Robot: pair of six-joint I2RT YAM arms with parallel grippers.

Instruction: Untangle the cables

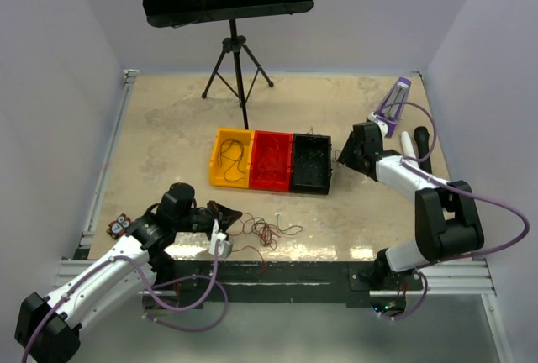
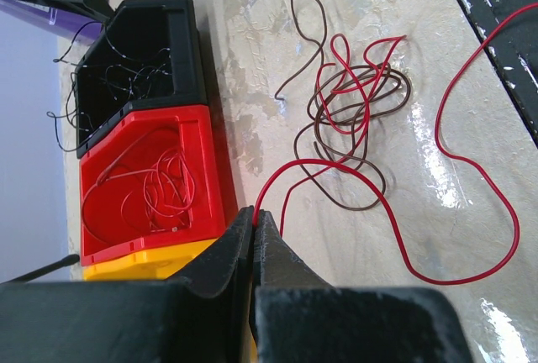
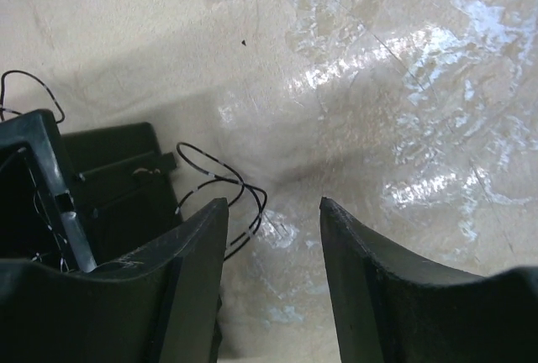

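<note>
A tangle of red and dark brown cables (image 2: pixel 361 115) lies near the table's front edge. In the left wrist view a red cable (image 2: pixel 408 254) arcs up to my left gripper, whose tips are shut on it. Black cables (image 2: pixel 126 86) fill the black bin (image 2: pixel 206 60), some hanging over its wall. My right gripper stands part open just right of that bin, nothing held between its fingers; a loop of black cable (image 3: pixel 239 182) shows beyond its left finger. A red cable (image 2: pixel 168 182) lies in the red bin (image 2: pixel 220 161).
The yellow bin (image 1: pixel 215 151) holds a dark cable. A music stand (image 1: pixel 234 44) rises behind the bins. At the right lie a purple holder (image 1: pixel 395 102) and a black rod (image 1: pixel 423 149). The table is bare left of the bins.
</note>
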